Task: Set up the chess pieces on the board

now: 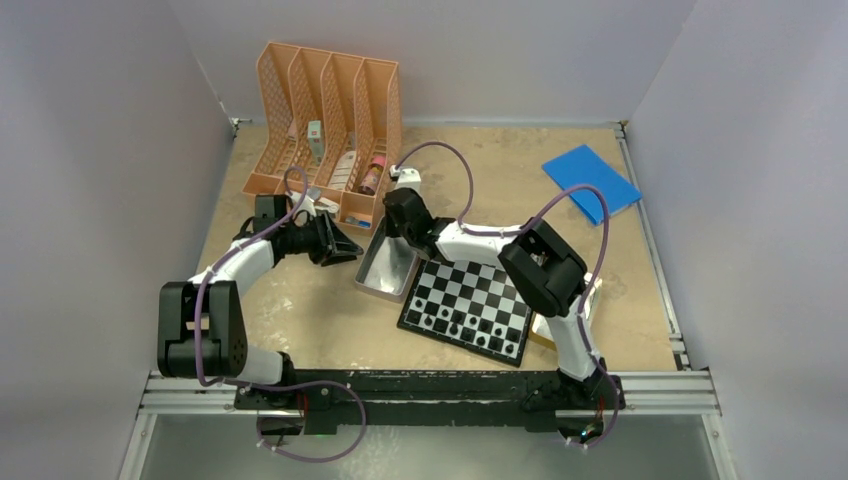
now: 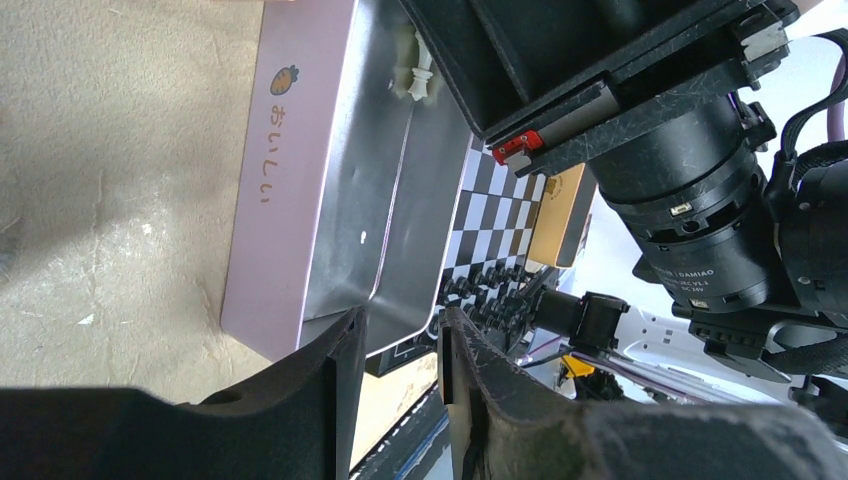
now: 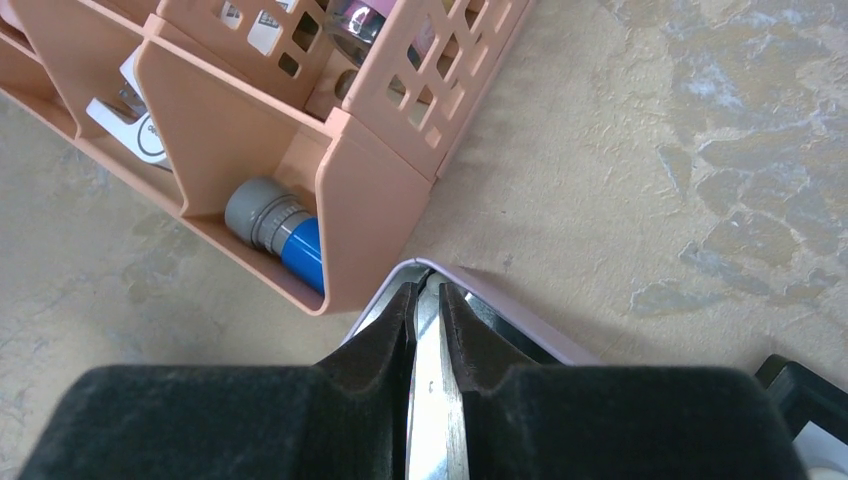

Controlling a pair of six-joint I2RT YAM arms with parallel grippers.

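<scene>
The lilac tin (image 1: 382, 286) sits left of the chessboard (image 1: 450, 305), which bears dark pieces along its near side. A white chess piece (image 2: 420, 75) shows inside the tin in the left wrist view. My right gripper (image 1: 393, 225) is over the tin's far end, its fingertips (image 3: 404, 300) close together at something pale, apparently that piece, largely hidden in the right wrist view. My left gripper (image 1: 340, 250) stands at the tin's left, fingers apart with nothing between them (image 2: 400, 330).
The peach organizer (image 1: 330, 120) with small items stands at the back left, close to the tin. A blue flat object (image 1: 590, 180) lies at back right, a yellow box (image 1: 542, 332) right of the board. The front left is clear.
</scene>
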